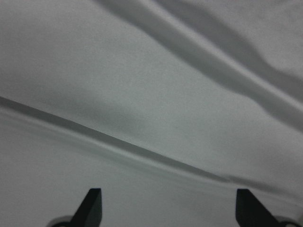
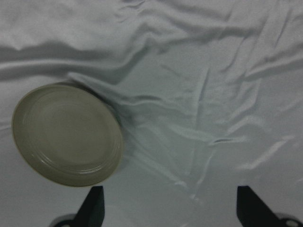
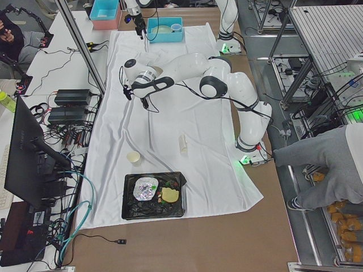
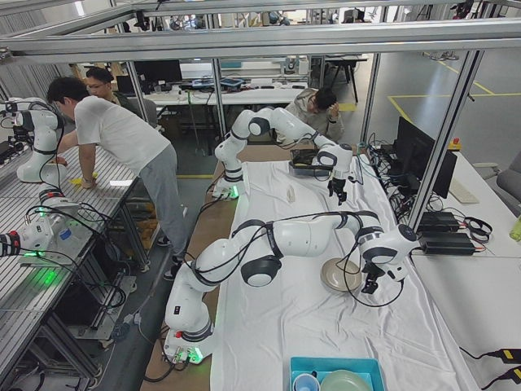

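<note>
A beige plate (image 4: 335,273) (image 2: 67,135) lies on the white cloth beside my right gripper (image 4: 370,281), which stands open with empty space between its fingertips in the right wrist view. My left gripper (image 3: 136,97) (image 4: 337,191) hangs over the cloth farther along the table, open, with only creased cloth below it in the left wrist view. The plate is hidden in the camera left view.
A black tray (image 3: 153,209) with foil and food, a cream cup (image 3: 133,157) and a pale slender item (image 3: 182,143) occupy one end. A blue bin (image 3: 164,35) with dishes stands at the other. Cables and monitors border the table.
</note>
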